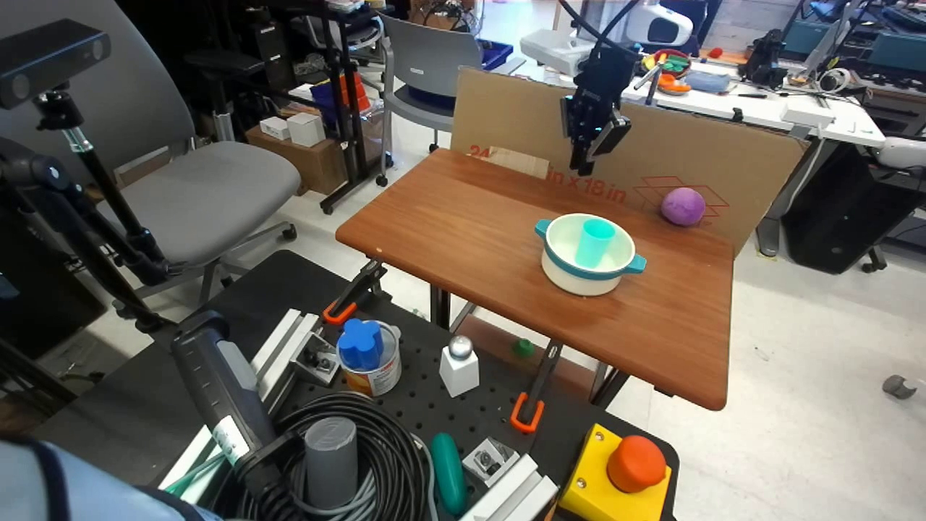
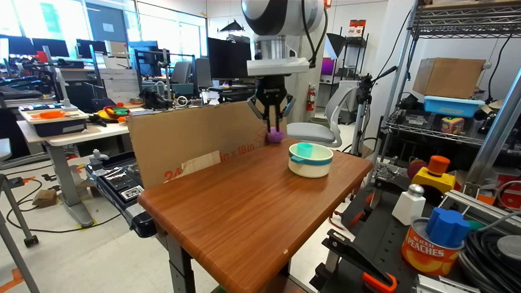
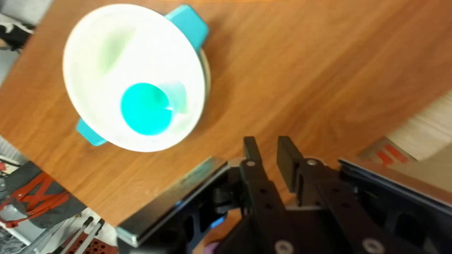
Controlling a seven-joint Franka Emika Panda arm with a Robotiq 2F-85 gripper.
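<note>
A cream pot (image 1: pixel 570 270) with teal handles stands on the wooden table, and a turquoise cup (image 1: pixel 596 243) is inside it. The purple ball (image 1: pixel 683 207) rests at the table's back edge against the cardboard. Above the table, apart from ball and pot, hangs my gripper (image 1: pixel 583 165). In the wrist view a narrow gap with bare wood behind it separates the fingertips of the gripper; nothing is held. The pot (image 3: pixel 140 25) and cup (image 3: pixel 145 109) lie up and left of it there. From exterior view 2 the fingers overlap the ball (image 2: pixel 276 136).
A cardboard sheet (image 1: pixel 512 113) borders the table's back side. The left half of the table (image 1: pixel 434 217) is bare. Beyond its front edge, a black cart holds a peach can (image 1: pixel 382 373), a white shaker (image 1: pixel 458 373) and a yellow box with a red button (image 1: pixel 599 477).
</note>
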